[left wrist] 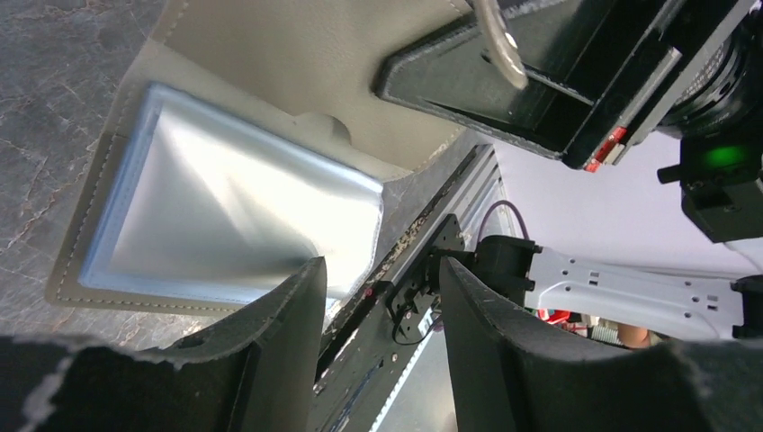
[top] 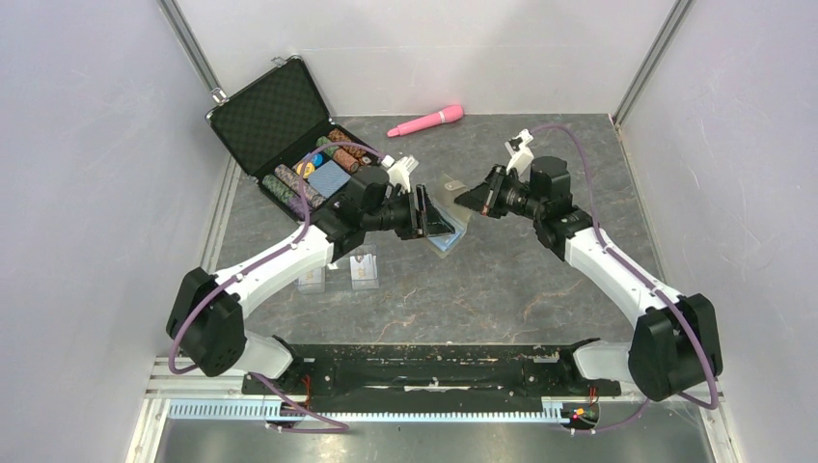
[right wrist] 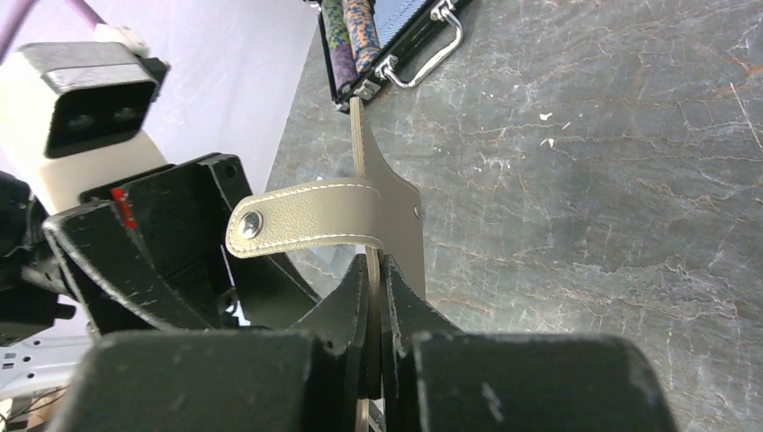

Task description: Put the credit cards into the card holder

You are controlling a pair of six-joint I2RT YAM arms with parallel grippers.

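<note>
The beige card holder (top: 450,189) hangs unfolded over the middle of the table. My right gripper is shut on its thin leather edge, near the snap strap (right wrist: 306,214). The blue-edged clear sleeves (left wrist: 234,207) face the left wrist camera and look cloudy white. My left gripper stands part open close by, its left finger (left wrist: 292,328) overlapping a corner of the sleeves in that view. Nothing is visibly gripped between the left fingers. I cannot make out a separate credit card at the holder.
Clear trays with cards (top: 364,267) stand on the table's left side, below the left arm. Behind that arm lies an open black case (top: 273,108) of poker chips. A pink wand (top: 425,121) rests at the back. The table's right and front are clear.
</note>
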